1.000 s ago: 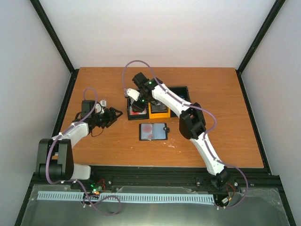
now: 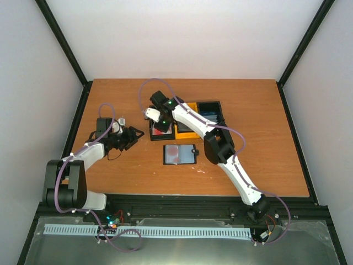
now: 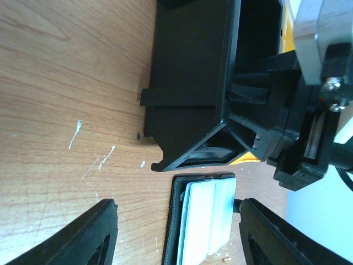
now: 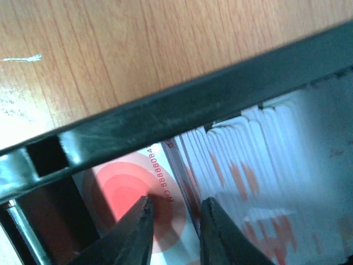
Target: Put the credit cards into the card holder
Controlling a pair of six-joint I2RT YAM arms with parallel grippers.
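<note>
The card holder lies open on the table, black-edged with pale sleeves and a reddish patch at its left. Credit cards stand packed on edge in a black box; the front card shows a red circle and printed digits. Inside that box, my right gripper has its fingers apart around the front card's edge region; whether they touch it I cannot tell. My left gripper is open and empty over the table, left of the box, with the card holder visible beyond its fingers.
The black box adjoins a yellow bin and another black bin in a row. My right arm crosses above them. The table is clear on the right.
Over the last second my right gripper has moved slightly left and down toward the front of the box. The left arm and card holder have stayed put.
</note>
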